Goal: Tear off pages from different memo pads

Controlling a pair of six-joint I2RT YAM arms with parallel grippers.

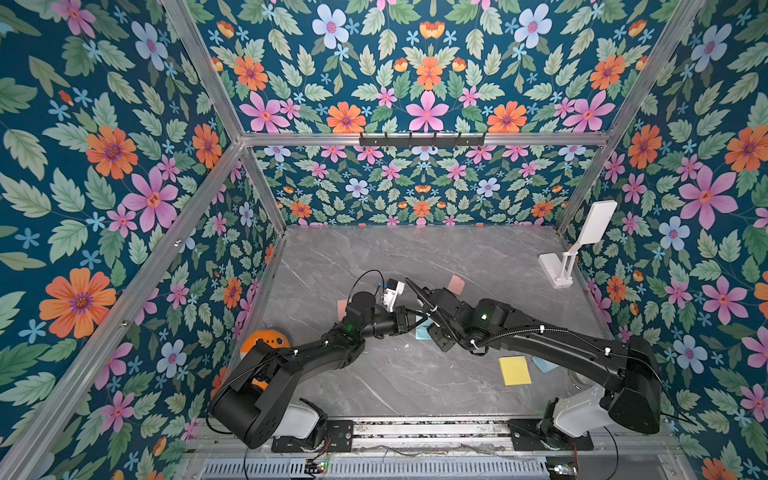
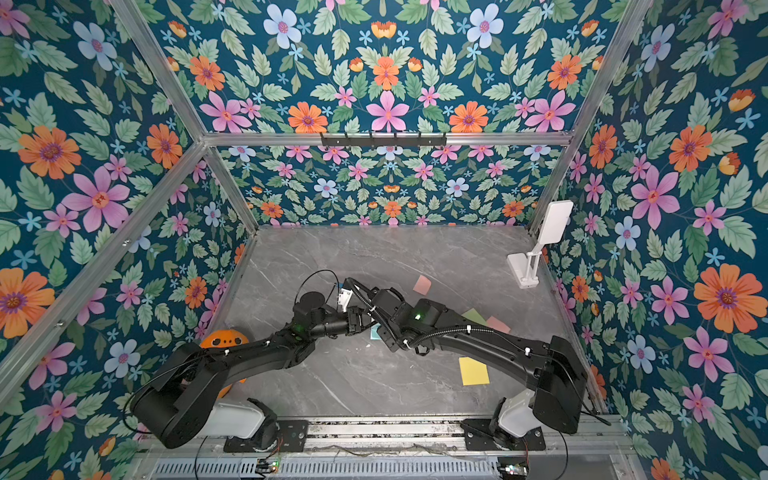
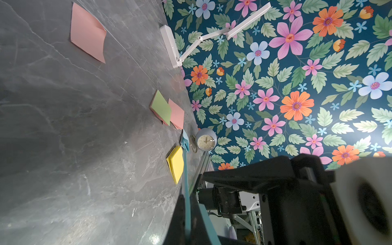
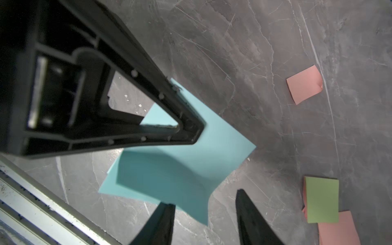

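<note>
A teal memo pad [image 4: 220, 134] hangs above the table, tilted, with my left gripper shut on it. Seen edge-on in the left wrist view, its sheets appear as thin teal strips [image 3: 187, 179] at the left gripper's tips. One teal sheet [image 4: 163, 175] curls away from the rest, its lower corner hanging between the fingers of my right gripper. Those fingers stand apart; whether one touches the sheet I cannot tell. In both top views the arms partly cover the pad. A yellow pad [image 1: 515, 370] lies at the right front.
A green pad [image 4: 322, 200] overlaps a pink one [image 4: 339, 230] on the right. Alone on the table lies a pink sheet [image 4: 305, 84]; a blue pad [image 3: 184, 140] sits beside the yellow one. A white lamp [image 1: 564, 264] stands back right, an orange object [image 1: 264, 342] far left.
</note>
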